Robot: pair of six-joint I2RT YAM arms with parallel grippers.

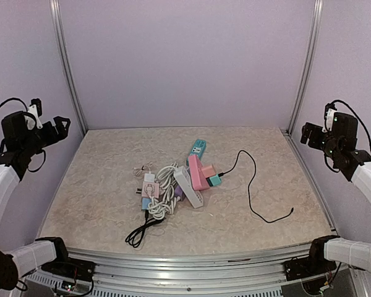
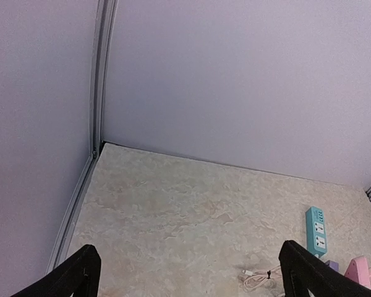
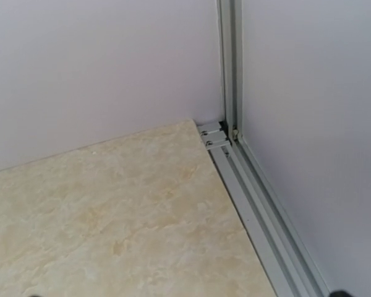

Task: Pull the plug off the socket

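Observation:
In the top view a pink socket block (image 1: pixel 198 172) and a white power strip (image 1: pixel 188 187) lean together at the middle of the table. Beside the pink block sits a teal plug adapter (image 1: pixel 215 180), with the end of a black cable (image 1: pixel 252 179) against it; whether it is fully inserted is too small to tell. Far off to the left, above the table, my left gripper (image 1: pixel 62 127) is open and empty, its dark fingers (image 2: pixel 77 272) wide apart in the left wrist view. My right gripper (image 1: pixel 307 134) hangs at the far right, open; only its fingertips (image 3: pixel 340 293) edge into the right wrist view.
A coiled white cord (image 1: pixel 166 192), a pale pink adapter (image 1: pixel 151 189), a blue plug (image 1: pixel 145 203) and a bundled black cord (image 1: pixel 138 235) crowd the pile's left. Behind it lies a teal power strip (image 1: pixel 198 148). Both table sides are mostly clear, walled at left, right and back.

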